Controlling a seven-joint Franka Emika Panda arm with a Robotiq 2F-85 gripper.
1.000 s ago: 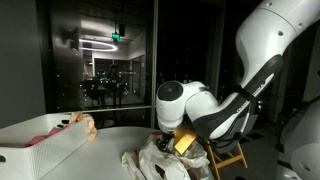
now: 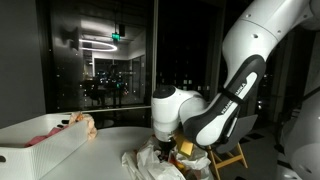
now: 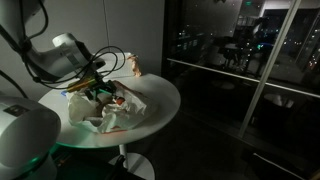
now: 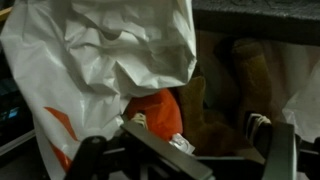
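A crumpled white plastic bag point(image 2: 150, 164) lies on the round white table, its mouth open. My gripper points down into the bag, its fingers spread wide apart. Inside the bag, the wrist view shows a red item point(image 4: 155, 113) near the left finger and a brown, soft-looking item point(image 4: 204, 125) beyond the gap between the fingers. Another brown piece point(image 4: 252, 78) lies farther right in shadow. Nothing is visibly held. In exterior view 2 the arm reaches over the bag point(image 3: 128, 108) from the left; its fingertips are hard to make out there.
A white bin point(image 2: 38, 158) with pinkish cloth point(image 2: 62, 129) stands to the left in exterior view 1. A tan object point(image 3: 134, 65) stands at the table's far edge. Bare tabletop point(image 3: 165, 98) shows right of the bag.
Over the last second the wrist has shifted and tilted above the bag, dipping lower. The bag stays in about the same place.
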